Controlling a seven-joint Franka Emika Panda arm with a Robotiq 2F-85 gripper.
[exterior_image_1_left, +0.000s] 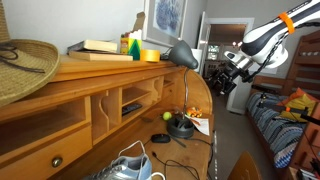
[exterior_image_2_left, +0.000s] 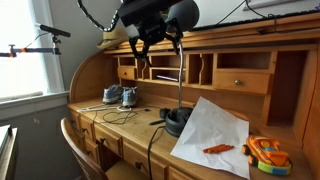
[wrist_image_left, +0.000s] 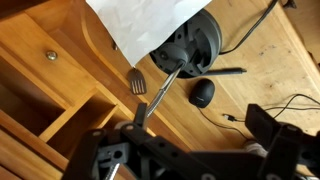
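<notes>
My gripper (exterior_image_2_left: 158, 46) hangs high over the wooden desk (exterior_image_2_left: 120, 122), clear of everything on it, open with nothing between its fingers. In the wrist view, dark fingers (wrist_image_left: 270, 130) stand wide apart along the lower edge. Beyond them are a black lamp base (wrist_image_left: 203, 35) with a metal stem, a black mouse (wrist_image_left: 203, 93), a dark fork (wrist_image_left: 137, 80) and a white paper sheet (wrist_image_left: 145, 22). On that sheet, exterior view 2 shows a small orange-red item (exterior_image_2_left: 218, 149). An orange toy (exterior_image_2_left: 266, 155) sits at the desk's right end.
The lamp's grey shade (exterior_image_1_left: 184, 54) rises above the desk. Grey shoes (exterior_image_2_left: 128, 97) stand at the far end, cables (wrist_image_left: 285, 103) trail near the mouse, and a chair (exterior_image_2_left: 82, 148) stands in front.
</notes>
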